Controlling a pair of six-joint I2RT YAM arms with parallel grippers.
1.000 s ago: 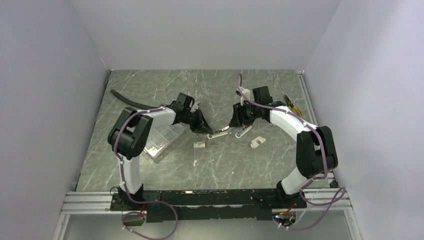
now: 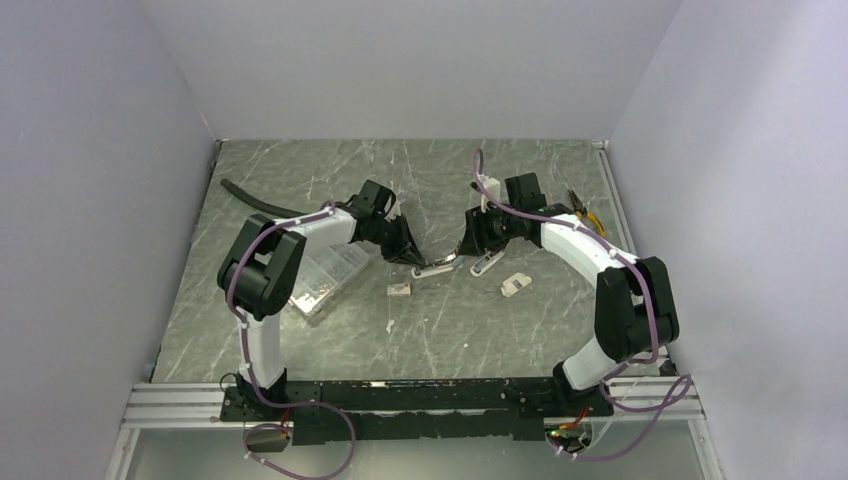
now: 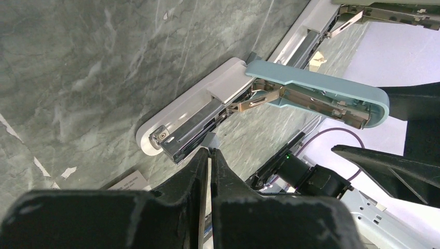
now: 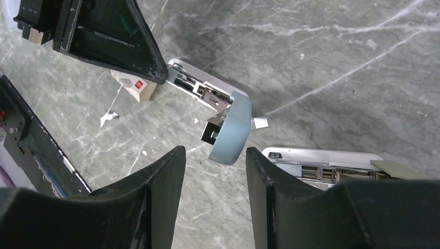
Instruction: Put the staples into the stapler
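Observation:
An opened stapler (image 3: 184, 109) with a light-blue top raised shows its metal channel in the left wrist view. My left gripper is shut on a small grey piece at its fingertips, close beside the channel's front end. My right gripper stands open around the outer end of the raised blue top, nothing visibly clamped. A small loose strip of staples (image 4: 260, 122) lies on the table by the stapler's hinge.
A second stapler (image 4: 321, 158) lies to the right. A small box (image 2: 398, 289), a pale packet (image 2: 515, 284), a clear compartment case (image 2: 330, 275) and yellow-handled pliers (image 2: 592, 220) surround the work. The front middle is mostly clear.
My left gripper has shifted very slightly at the stapler's front end; the right arm is nearly still, moved only slightly downward in the top view.

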